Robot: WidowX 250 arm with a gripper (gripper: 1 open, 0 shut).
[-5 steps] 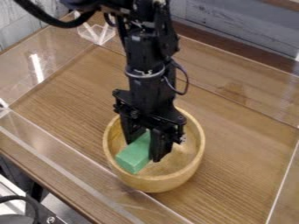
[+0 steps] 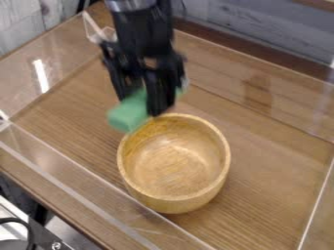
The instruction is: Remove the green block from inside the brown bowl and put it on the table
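Note:
The green block [image 2: 128,114] is raised above the table at the far left rim of the brown bowl [image 2: 222,146], blurred by motion. My dark gripper [image 2: 146,102] is shut on it; the fingers are smeared, so their exact contact is hard to make out. Inside, the bowl is empty, its pale wooden floor fully visible.
Bare wooden table [image 2: 53,117] stretches left of the bowl, and more open surface lies to its right. A clear object [image 2: 100,27] stands at the back left, partly behind the arm. Dark cables [image 2: 20,229] occupy the bottom left corner.
The green block has left the bowl with my gripper, rising up and toward the back left. A second ago the block was still inside the bowl.

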